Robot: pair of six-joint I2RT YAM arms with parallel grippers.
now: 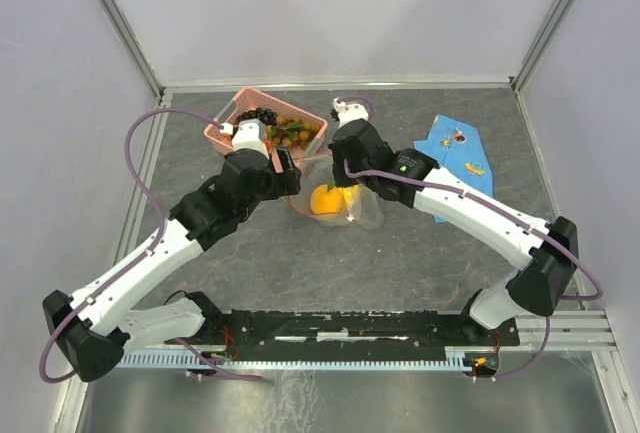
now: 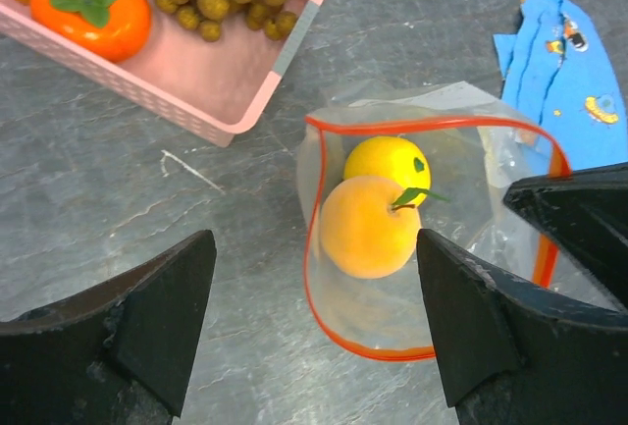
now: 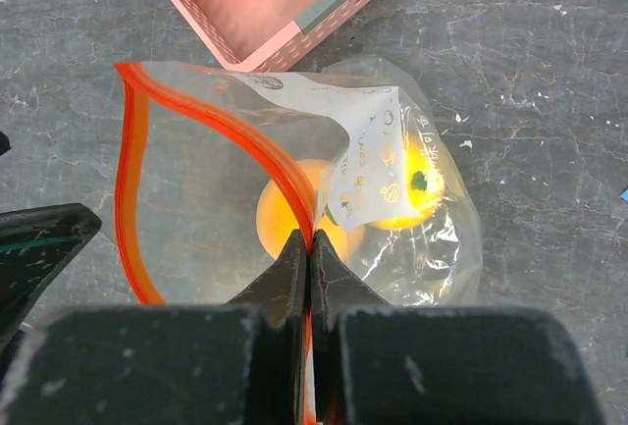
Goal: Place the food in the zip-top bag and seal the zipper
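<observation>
The clear zip top bag (image 1: 368, 215) stands with its mouth spread, its orange-red zipper edge (image 2: 345, 344) showing plainly in the left wrist view. Inside it lie an orange fruit (image 2: 368, 234) with a green leaf and, behind that, a yellow fruit (image 2: 389, 165). My right gripper is shut on the bag's zipper edge and holds that side up. To the left of the mouth my left gripper is open, with nothing held; its right finger (image 2: 471, 292) overlaps the bag in that view.
A pink basket (image 1: 222, 140) with grapes (image 1: 258, 116), an orange persimmon (image 2: 93, 11) and small brown fruits (image 2: 213, 1) stands behind the bag on the left. A printed blue cloth (image 1: 458, 153) lies flat at the right. The front table is clear.
</observation>
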